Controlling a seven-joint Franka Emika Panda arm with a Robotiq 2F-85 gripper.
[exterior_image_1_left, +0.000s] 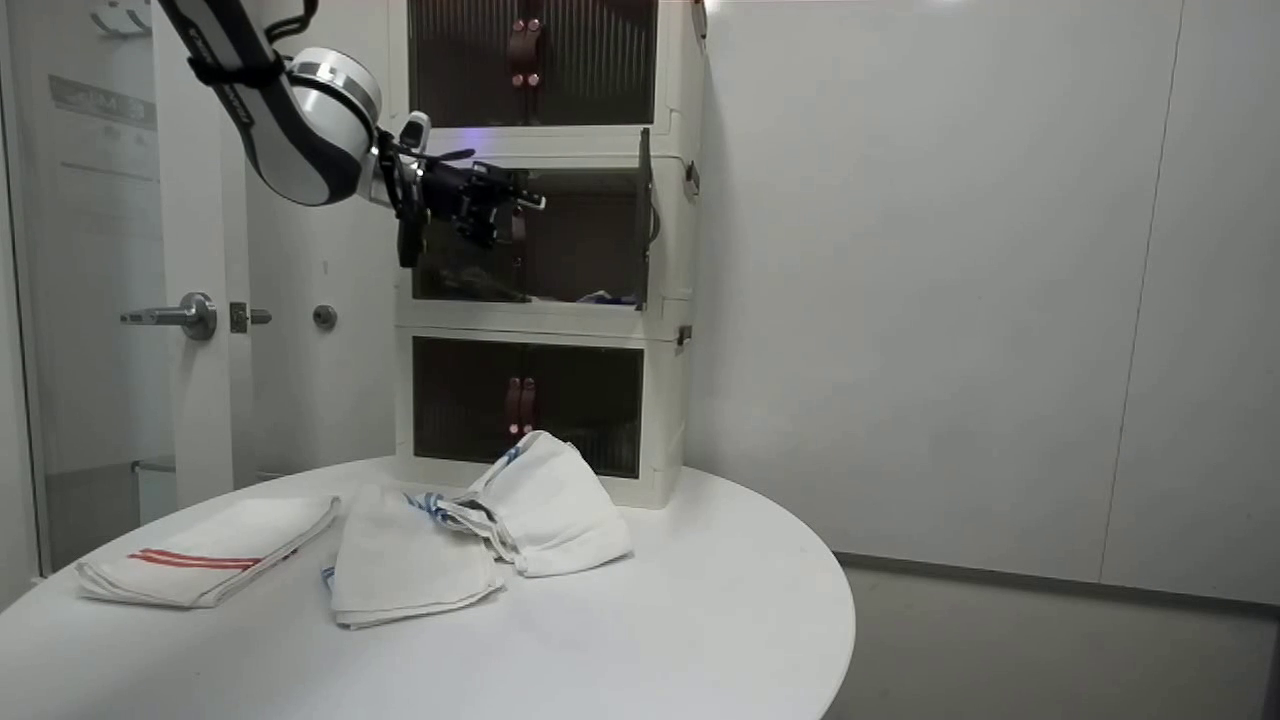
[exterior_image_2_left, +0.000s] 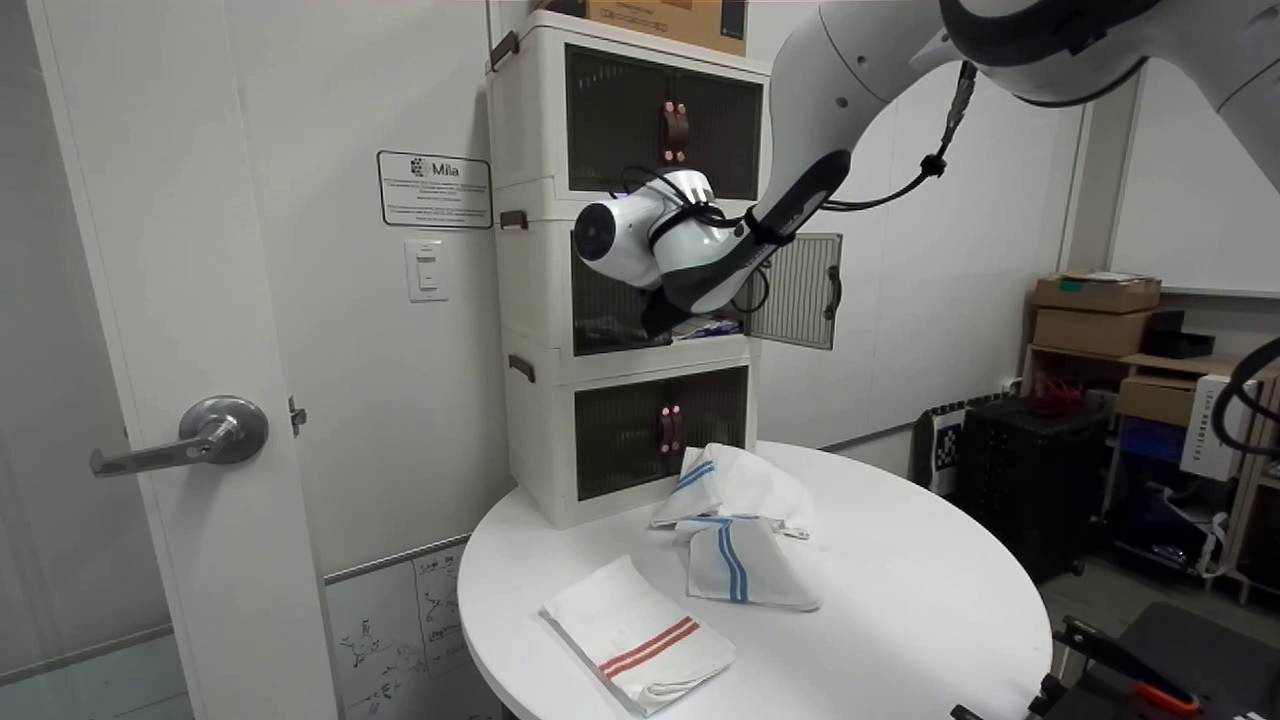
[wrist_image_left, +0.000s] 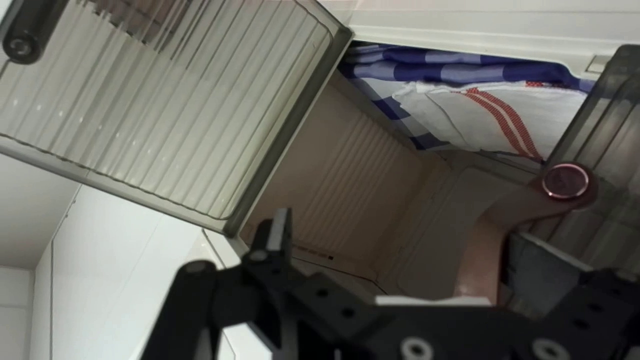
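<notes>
My gripper is up at the middle section of the stacked cabinet, in front of its opening. In the wrist view its left fingertip stands apart from the dark parts at the lower right; the fingers look open, with no object seen held. The right-hand door of that section is swung out, while the other door, with its brown handle, appears shut. Inside lie a blue checked cloth and a white cloth with red stripes. The arm hides the gripper in exterior view 2.
On the round table lie a red-striped white towel and two blue-striped white towels, one flat and one bunched by the cabinet. The table's right side is clear. The top and bottom cabinet sections are shut.
</notes>
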